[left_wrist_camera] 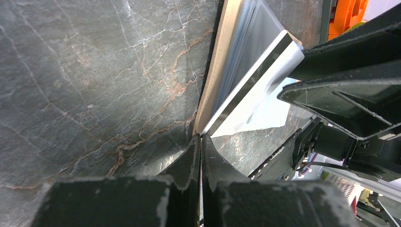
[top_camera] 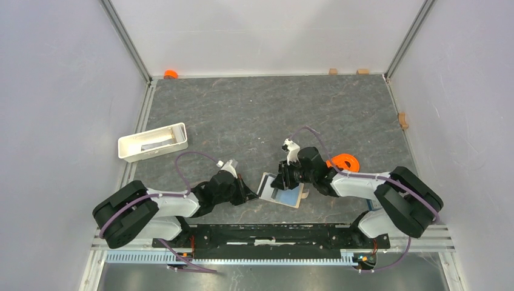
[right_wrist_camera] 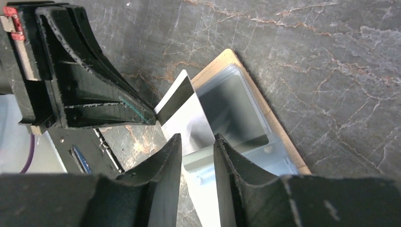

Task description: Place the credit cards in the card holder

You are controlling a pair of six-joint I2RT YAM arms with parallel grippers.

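Note:
A clear-pocketed card holder (top_camera: pixel 291 197) with a tan border lies flat on the marble table. Over its near part leans a white card (left_wrist_camera: pixel 265 90) with a dark stripe, tilted up from the pockets. My left gripper is shut, its tips right at the card's lower corner; whether they pinch it is not clear. Above the holder, my right gripper stands part open, a gap showing between its fingertips. One corner of the card (right_wrist_camera: pixel 187 123) reaches into that gap. The holder's clear pocket (right_wrist_camera: pixel 231 104) shows beside the card in the right wrist view.
At the left, a white basket (top_camera: pixel 126 145) holds something flat and grey. An orange ring-shaped object (top_camera: pixel 344 161) sits just behind the right arm. The rear of the table is free. A black bar (top_camera: pixel 267 233) runs along the front.

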